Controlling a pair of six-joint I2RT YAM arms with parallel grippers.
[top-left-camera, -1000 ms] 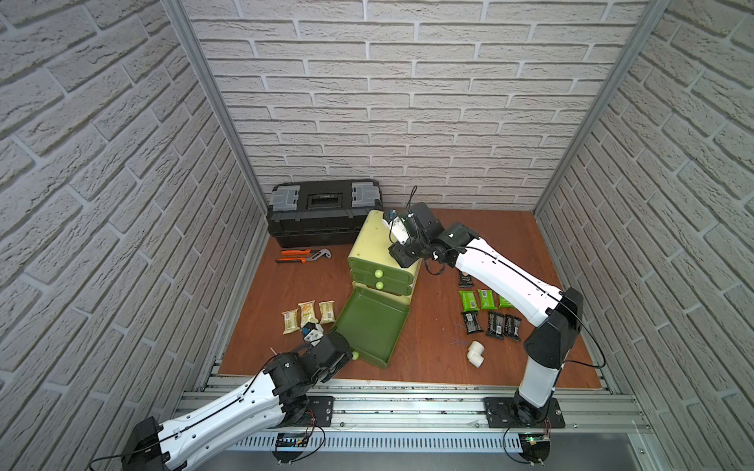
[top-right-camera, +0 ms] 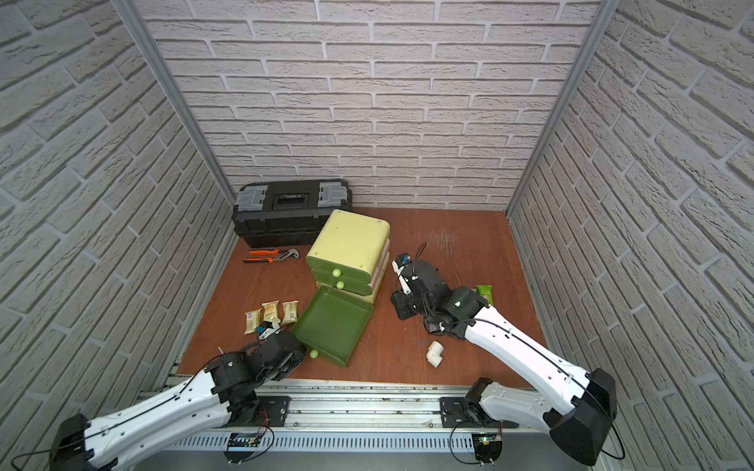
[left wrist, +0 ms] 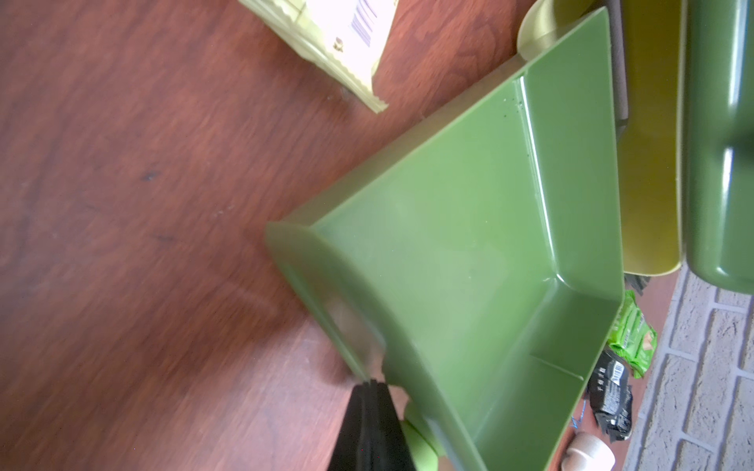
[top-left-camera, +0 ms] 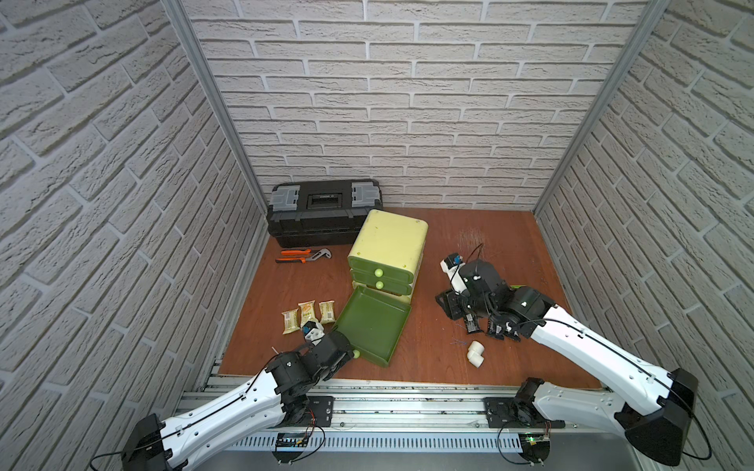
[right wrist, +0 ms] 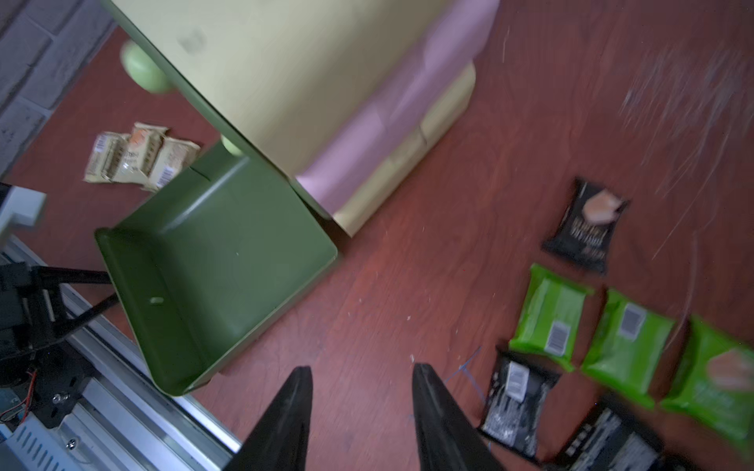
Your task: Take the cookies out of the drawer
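Observation:
The green bottom drawer (top-left-camera: 374, 319) is pulled out of the yellow-topped cabinet (top-left-camera: 390, 235), and its floor is bare. At its front wall, close to the pale green knob (left wrist: 421, 447), my left gripper is shut with nothing showing between its fingers. Over the table right of the drawer, my right gripper hangs with its fingers apart and empty. Cream cookie packs (top-left-camera: 308, 312) lie left of the drawer. Green packs (right wrist: 549, 314) and black packs (right wrist: 518, 400) lie on the right, mostly covered by the right arm in the top left view.
A black toolbox (top-left-camera: 324, 210) stands at the back left, orange-handled pliers (top-left-camera: 302, 255) in front of it. A white pipe elbow (top-left-camera: 475, 353) lies near the front edge. Two upper drawers are closed. Bare table shows between drawer and right-hand packs.
My right arm has swung from above the cabinet forward and to the right, lower over the table, now covering the right-hand packs. The left arm and drawer have hardly moved.

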